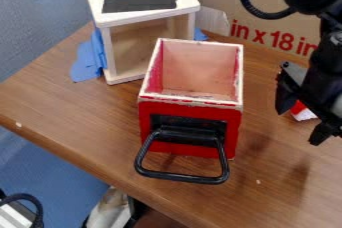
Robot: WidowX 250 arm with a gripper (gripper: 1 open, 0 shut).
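The black gripper (299,111) hangs at the right edge, pointing down, its fingers apart over a small red and white object (303,110) on the wooden table, which it largely hides. Whether anything is between the fingers is unclear. Left of it stands an open red box (154,112) with a pink interior and a black handle (182,176) at its front.
A white wooden cabinet (128,68) with a dark strip on top stands behind the box, with blue tape at its base. A cardboard panel (262,32) is at the back. The table's front left (67,122) and right foreground are clear.
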